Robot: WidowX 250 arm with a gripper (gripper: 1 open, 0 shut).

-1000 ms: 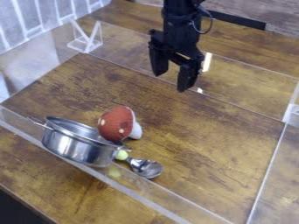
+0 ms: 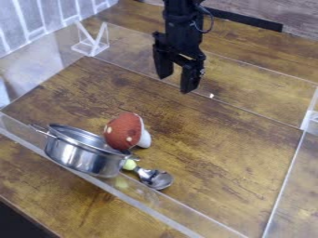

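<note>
My black gripper point(image 2: 176, 76) hangs over the back middle of the wooden table point(image 2: 224, 149), its fingers pointing down and open. I see nothing between them. Toward the front left sit a steel pot point(image 2: 82, 153), a red mushroom-like toy point(image 2: 125, 130) with a white stem leaning by the pot, and a steel spoon point(image 2: 155, 178) lying at the pot's right.
Clear low barriers edge the workspace, with a small white bracket point(image 2: 91, 37) at the back left. The middle and right of the table are bare apart from a tiny white speck near the gripper.
My gripper has shifted slightly left and back from where it was. The pot, toy and spoon look unchanged.
</note>
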